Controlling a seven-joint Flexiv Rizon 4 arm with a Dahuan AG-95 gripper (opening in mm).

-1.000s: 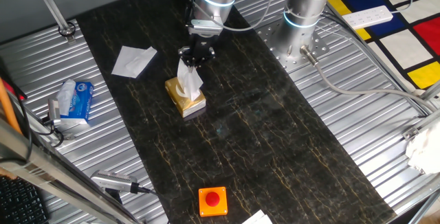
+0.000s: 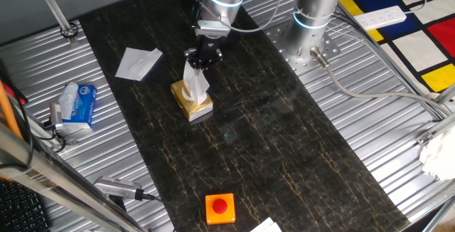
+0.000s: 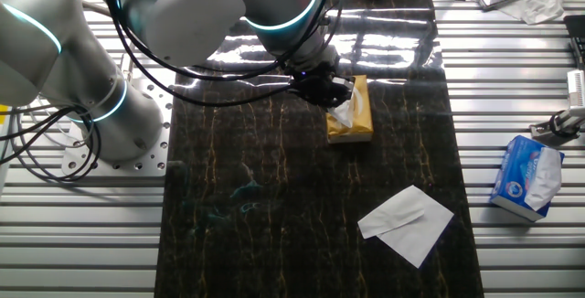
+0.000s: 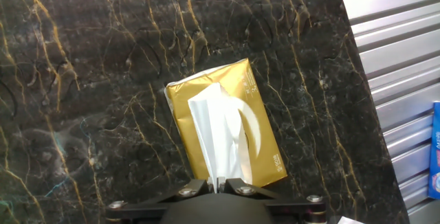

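A gold tissue pack (image 2: pixel 182 102) lies on the dark marbled table, with a white tissue (image 2: pixel 197 86) sticking up from its slot. In the wrist view the gold pack (image 4: pixel 251 114) sits slightly turned, and the tissue (image 4: pixel 218 135) runs from the slot down to my fingertips. My gripper is shut on the tissue's upper end. The pack itself is apart from the fingers. From the far side, the arm partly covers the tissue (image 3: pixel 344 112) beside the pack (image 3: pixel 361 120).
A loose white tissue (image 2: pixel 138 64) lies flat on the table. On the slatted metal to the left is a blue tissue pack (image 2: pixel 84 104). An orange box with a red button (image 2: pixel 220 208) stands near the front. The table's middle (image 2: pixel 263 139) is clear.
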